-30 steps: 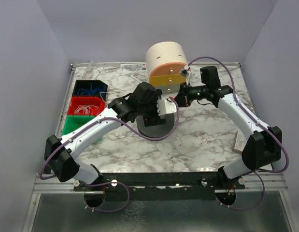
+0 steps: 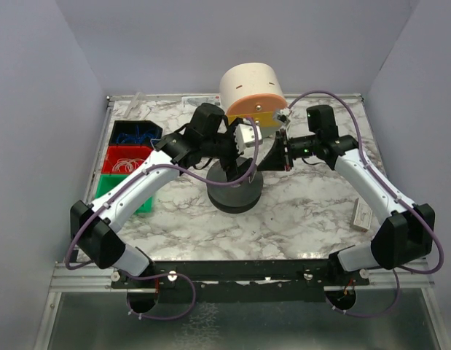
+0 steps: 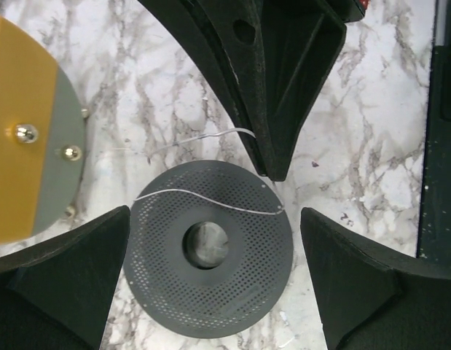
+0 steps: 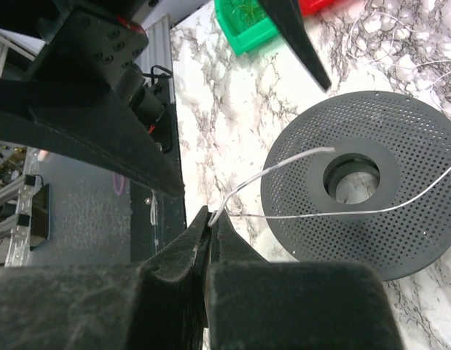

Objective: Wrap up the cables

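A grey round spool [image 2: 232, 196] with perforated top and a central hole stands mid-table. My left gripper is open above it, its two fingers spread wide with nothing between them. At the spool's right side, the tips of my right gripper are shut on the thin white cable [image 4: 254, 176]. One short length of cable sticks out from those tips over the spool. Another stretch of white cable [image 3: 210, 198] runs across the spool's top in the left wrist view. Left-gripper fingers [image 4: 101, 135] also show in the right wrist view.
Behind the spool stands a cream rounded box [image 2: 251, 80] with an orange and yellow front. Black, red and green bins [image 2: 108, 184] line the left side; white cable lies in the red one. A small pale block [image 2: 362, 214] lies at the right. Front table is clear.
Left gripper has moved back and turned, its fingers now wide apart. The right gripper has shifted slightly left and toward the front, still at the spool's right side.
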